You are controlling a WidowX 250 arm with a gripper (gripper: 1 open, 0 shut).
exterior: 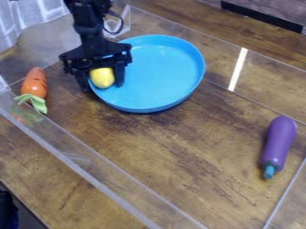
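Observation:
A black gripper (103,63) reaches down from the top of the view to the left side of a blue round plate (159,73). A yellow object (103,78) sits at the plate's left edge, between or just under the gripper's fingers, which partly surround it. Whether the fingers are closed on it is hard to tell.
An orange carrot (34,87) with a green top lies left of the plate. A purple eggplant (277,143) lies at the far right. The lower middle of the wooden table (156,170) is clear, with clear plastic edging along the left.

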